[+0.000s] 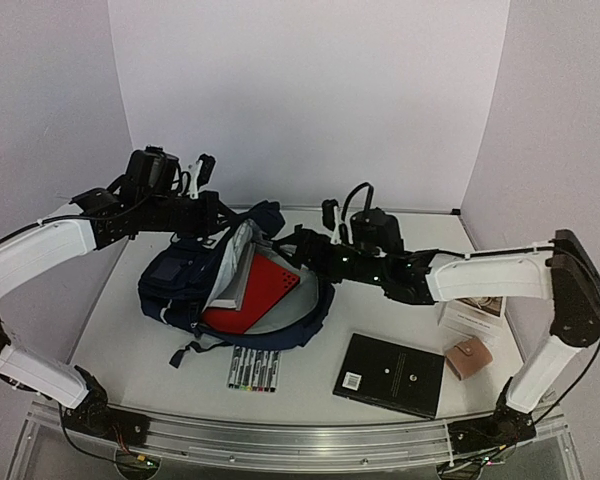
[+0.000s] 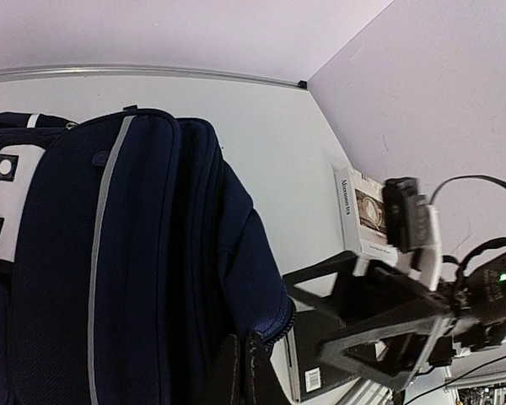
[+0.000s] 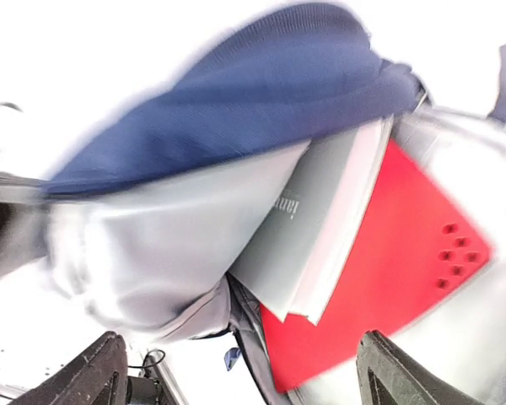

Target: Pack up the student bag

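Observation:
A navy backpack (image 1: 170, 290) lies open on the table, its grey lining facing up. Inside it are a red item (image 1: 245, 300) with small holes and pale books (image 3: 299, 228) beside it. My left gripper is shut on the edge of the bag's navy flap (image 3: 261, 101), holding it up at the bag's far side. Over the opening, my right gripper (image 1: 286, 246) stands open, its two fingers (image 3: 405, 375) wide apart with nothing between them. Outside the bag lie a set of markers (image 1: 254, 369), a black book (image 1: 390, 375) and a brown wallet (image 1: 468, 357).
A white book with a picture cover (image 2: 367, 211) lies at the right side, partly under the right arm in the top view. Both grippers are close together above the bag. Bare table (image 1: 420, 230) shows behind the right arm.

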